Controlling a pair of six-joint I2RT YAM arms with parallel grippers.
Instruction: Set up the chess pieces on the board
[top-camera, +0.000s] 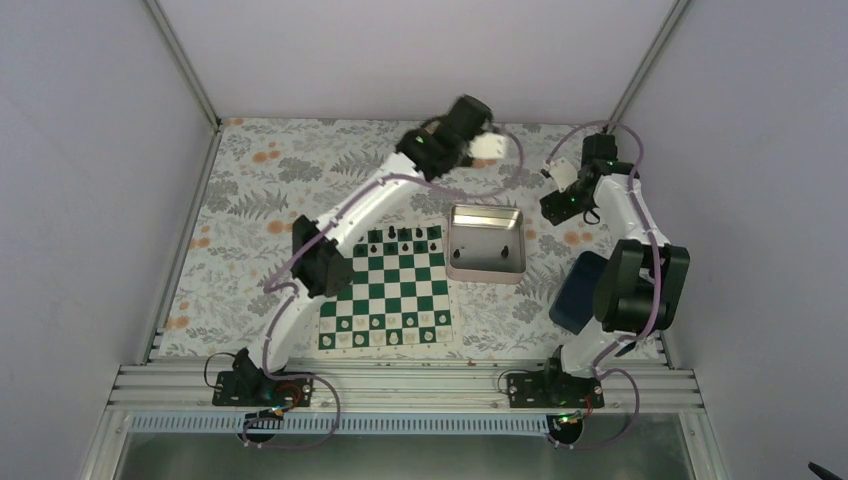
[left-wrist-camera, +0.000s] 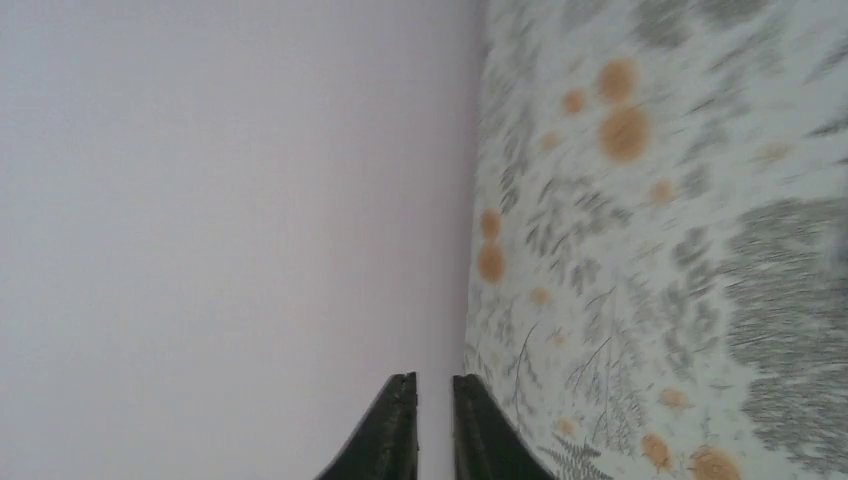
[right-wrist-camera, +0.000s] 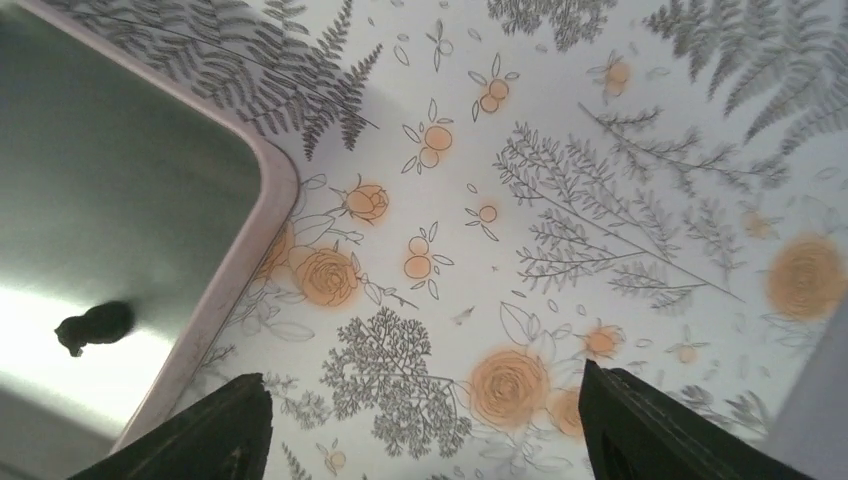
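Observation:
The green-and-white chessboard (top-camera: 398, 290) holds dark pieces in its far rows and white pieces in its near rows, partly hidden by the left arm. Beside it, the pink-rimmed metal tray (top-camera: 452, 240) holds a few dark pieces, one (right-wrist-camera: 95, 325) visible in the right wrist view. My left gripper (top-camera: 462, 150) is raised above the far table, blurred in the top view; its dark fingertips in the left wrist view are close together, their hold unclear. My right gripper (top-camera: 558, 205) hangs right of the tray, fingers apart with nothing between them.
A dark blue tray (top-camera: 572, 300) lies at the near right, partly under the right arm. The table's far left and back are clear. Side walls and a back wall bound the workspace.

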